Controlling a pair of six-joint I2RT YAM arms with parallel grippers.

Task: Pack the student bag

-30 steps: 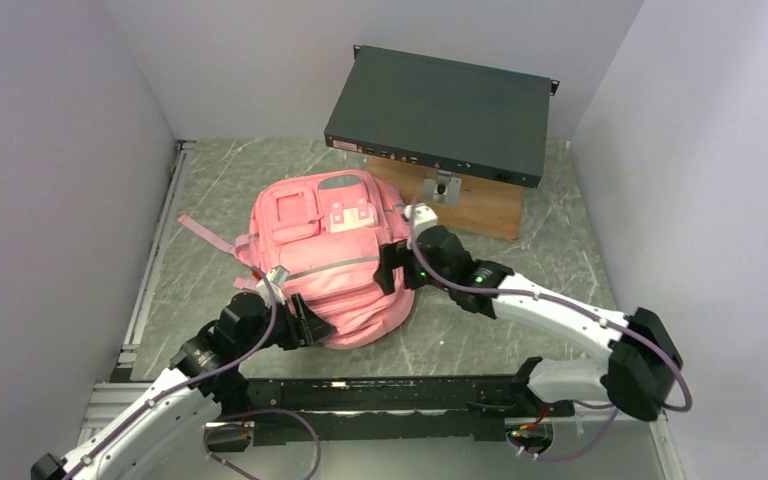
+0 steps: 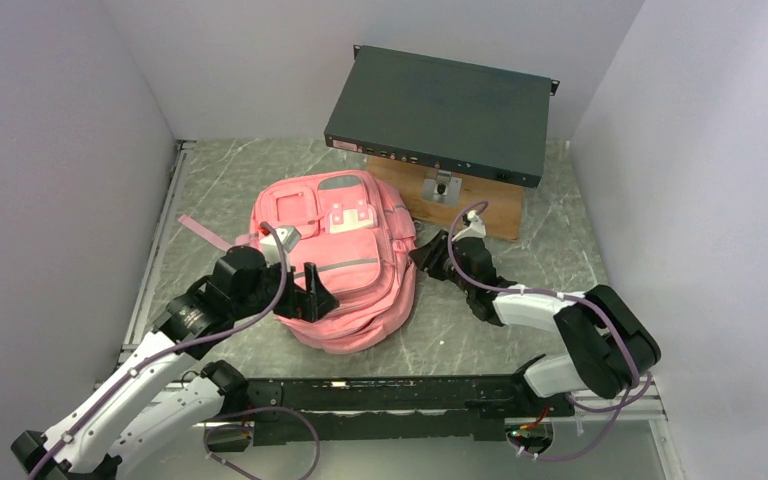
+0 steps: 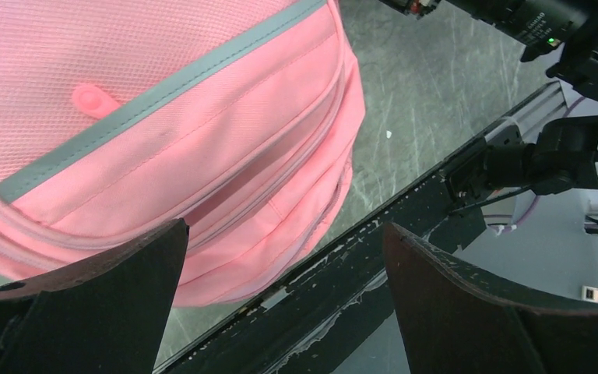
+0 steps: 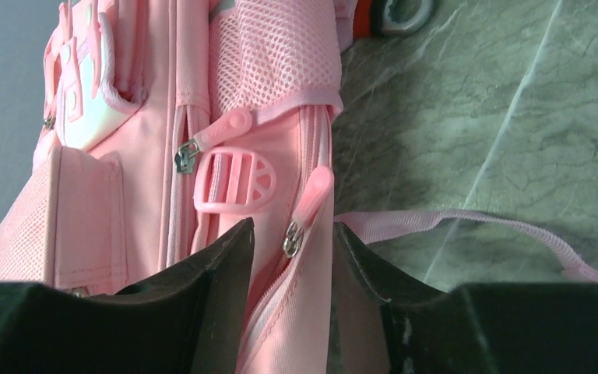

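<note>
A pink backpack (image 2: 345, 270) lies front side up on the grey marbled table, a little left of the middle. Over its lower left part hovers my left gripper (image 2: 322, 292), its fingers wide apart and empty. My right gripper (image 2: 422, 257) is beside the bag's right edge, partly open. In the right wrist view a pink zipper pull (image 4: 311, 196) on the bag's side appears between and beyond the fingertips; contact with it cannot be made out. A second zipper pull (image 4: 223, 131) and a plastic buckle (image 4: 235, 181) sit farther along that side.
Behind the bag, a dark box-like device (image 2: 440, 110) stands raised over a wooden board (image 2: 480, 205). A strap (image 2: 203, 233) trails off to the bag's left, another strap (image 4: 467, 216) off its right side. The table right of the bag is mostly clear.
My left gripper has moved up over the bag and opened. From above the bag's right part, my right gripper has shifted to its right edge and turned. The bag looks unmoved.
</note>
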